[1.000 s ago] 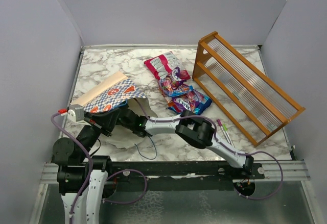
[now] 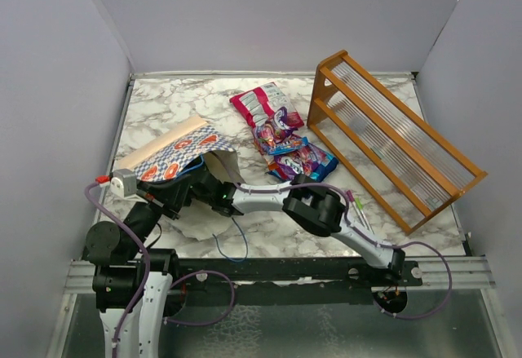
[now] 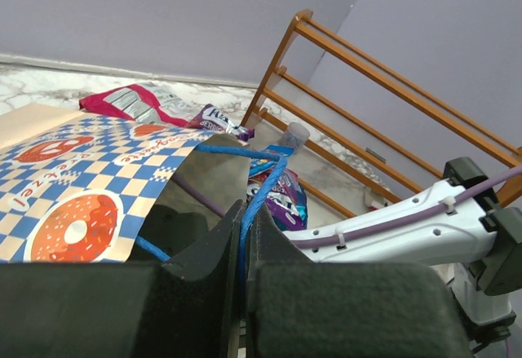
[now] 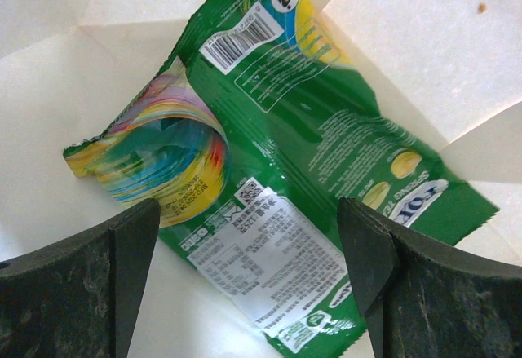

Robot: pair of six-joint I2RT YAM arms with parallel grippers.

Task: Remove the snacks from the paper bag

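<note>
The paper bag (image 2: 175, 150) with pretzel-print top lies at the left; in the left wrist view my left gripper is shut at its edge on the blue handle (image 3: 277, 170). My right gripper is open inside the bag, over a crumpled green snack packet (image 4: 277, 130) against the white inner paper. In the top view the right gripper's tip is hidden under the bag's mouth. Snack packets lie outside on the table: a red one (image 2: 257, 101), a purple one (image 2: 273, 134) and another purple one (image 2: 302, 162).
A wooden rack (image 2: 391, 138) stands at the right, with a few pens (image 2: 359, 207) beside it. Marble table surface is clear behind the bag and in the front middle.
The right arm shifted slightly within the bag; the left gripper and the snacks outside look almost unchanged.
</note>
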